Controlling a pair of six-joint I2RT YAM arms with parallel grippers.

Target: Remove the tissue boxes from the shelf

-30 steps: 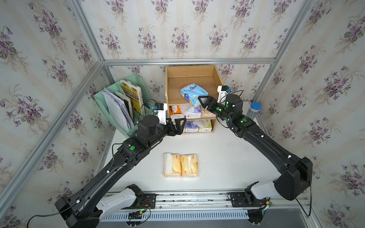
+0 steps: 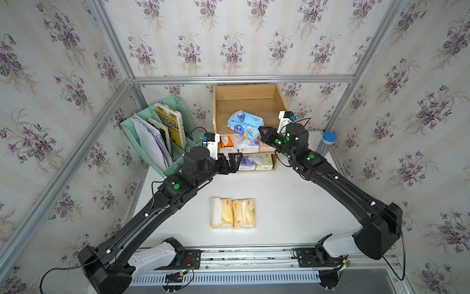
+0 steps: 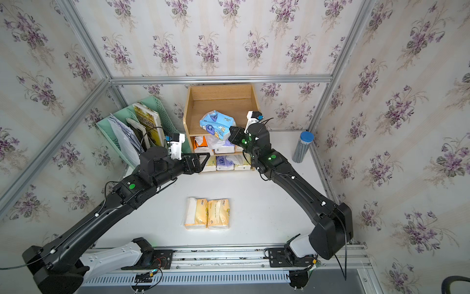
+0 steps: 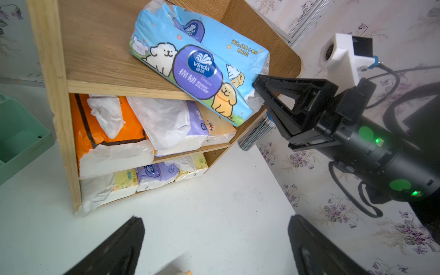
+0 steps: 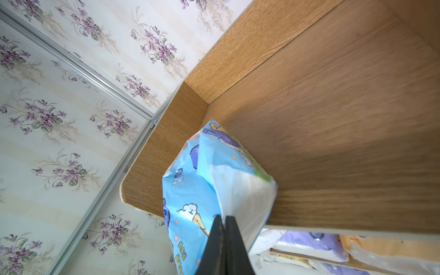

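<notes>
A blue tissue pack (image 4: 206, 68) with cartoon dogs lies tilted on the top board of the wooden shelf (image 2: 249, 92), its near end sticking out past the front edge. My right gripper is shut on the clear plastic at that end. In the left wrist view, my left gripper stands open in front of the shelf, nothing between its fingers. The middle level holds an orange pack (image 4: 112, 137), a purple pack (image 4: 194, 133) and a tan pack (image 4: 215, 126). Several packs, including a purple one (image 4: 156, 173), fill the bottom level.
Two yellow tissue packs (image 2: 221, 213) lie side by side at the table's front. A green basket (image 2: 129, 132) with books and papers stands left of the shelf. A blue-lidded cylinder (image 3: 303, 147) stands at right. The white table (image 2: 288, 210) is clear around the yellow packs.
My right gripper has shut on the blue pack's end wrap. The pack has shifted a little left and forward, tilting more. My left gripper has moved slightly toward the shelf.
</notes>
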